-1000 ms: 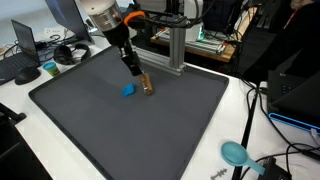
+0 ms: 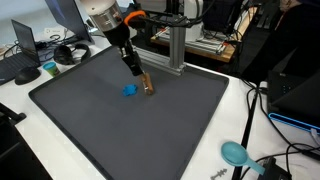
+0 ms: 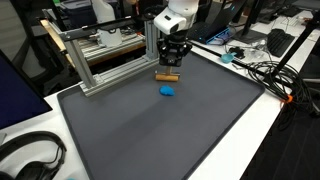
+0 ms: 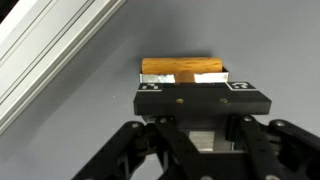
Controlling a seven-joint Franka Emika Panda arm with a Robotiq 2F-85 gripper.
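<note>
A brown wooden piece with a rounded bar [image 4: 182, 66] and a short stem shows just beyond my fingertips in the wrist view. In exterior view 1 this wooden piece [image 2: 147, 83] is at the far part of the dark table, right under my gripper [image 2: 137, 70]. From the other side, the wooden piece [image 3: 167, 77] again appears directly below the gripper [image 3: 172, 65]. My fingers are shut on it, though the dark fingers hide the exact contact. Beside it lies a small blue object [image 2: 130, 89], apart from the gripper; the blue object [image 3: 167, 90] sits nearer in exterior view 2.
The grey tabletop [image 2: 130, 130] is mostly bare. A metal frame rail [image 3: 115, 75] runs along one edge, close to the gripper. Beyond the table are a laptop [image 2: 38, 55], headphones [image 3: 32, 155] and a teal round object [image 2: 238, 155].
</note>
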